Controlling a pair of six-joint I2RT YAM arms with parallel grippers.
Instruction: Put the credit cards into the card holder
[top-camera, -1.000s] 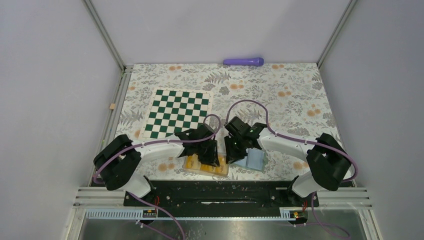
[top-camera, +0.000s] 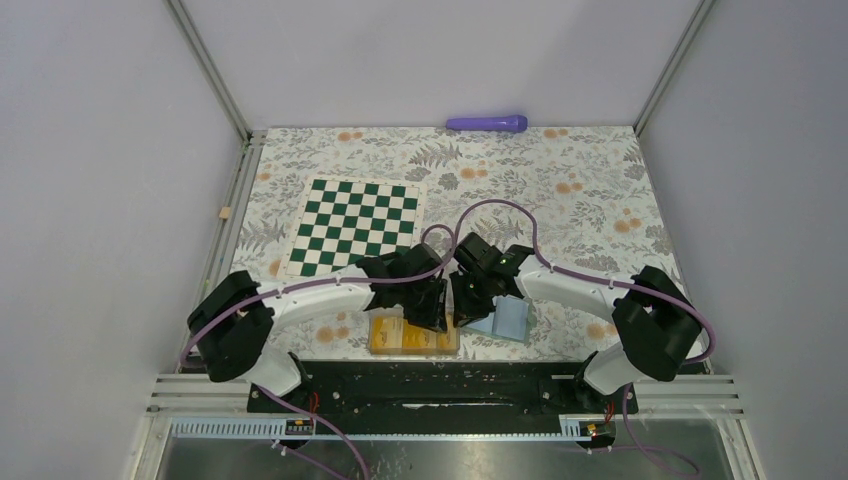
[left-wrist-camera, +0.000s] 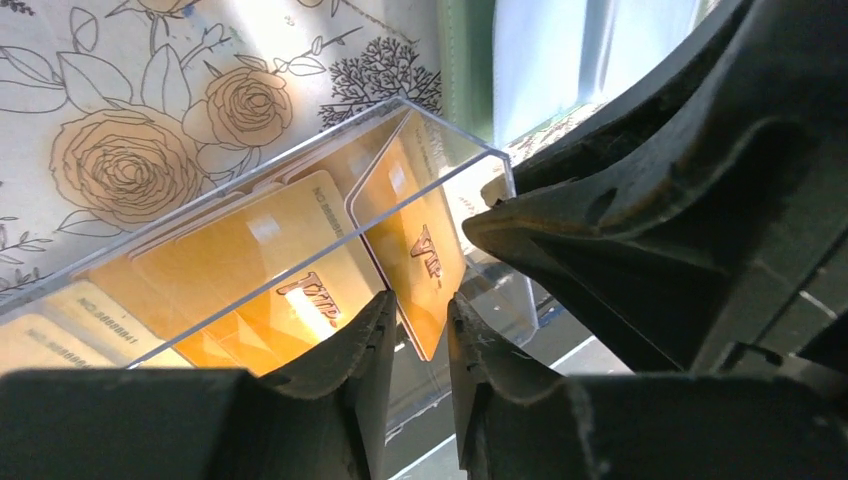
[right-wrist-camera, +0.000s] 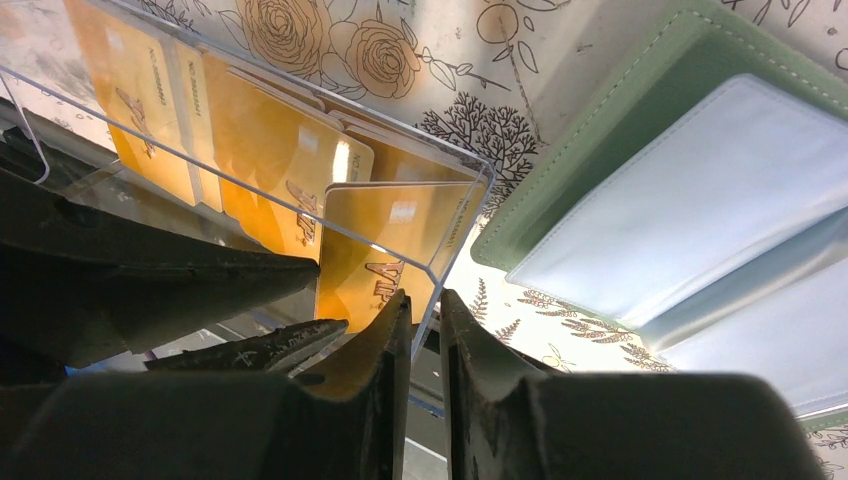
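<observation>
A clear box (top-camera: 390, 348) holds several orange credit cards (left-wrist-camera: 262, 250) at the front of the table. In the left wrist view my left gripper is down at the box's right end, its fingertips a little apart around the lower part of a leaning card (left-wrist-camera: 410, 230). My right gripper is at the box's right end wall, fingertips slightly apart; whether anything is between them is unclear. A green card holder (right-wrist-camera: 560, 170) with pale sleeves lies open just right of the box.
A checkered board (top-camera: 350, 215) lies behind the left arm. A purple microphone (top-camera: 486, 123) lies at the back. The back right of the table is clear. The two wrists are very close together.
The left arm has shifted slightly right toward the right arm, and the box sits a little differently. The right arm has moved very little.
</observation>
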